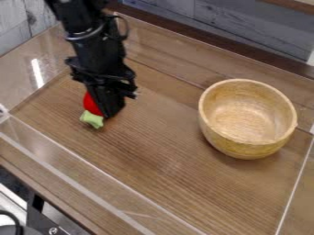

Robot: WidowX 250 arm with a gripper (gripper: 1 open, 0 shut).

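The black robot arm reaches down from the top left, its gripper (108,108) low over the table at the left of centre. Just beside the fingertips lies a red object (94,101), partly hidden behind the gripper, with a small light green piece (91,118) below it. The fingers look close together; whether anything is between them is hard to tell.
A large light wooden bowl (245,117) stands on the right of the wooden table (172,184). The middle and front of the table are clear. The back edge runs along the top right.
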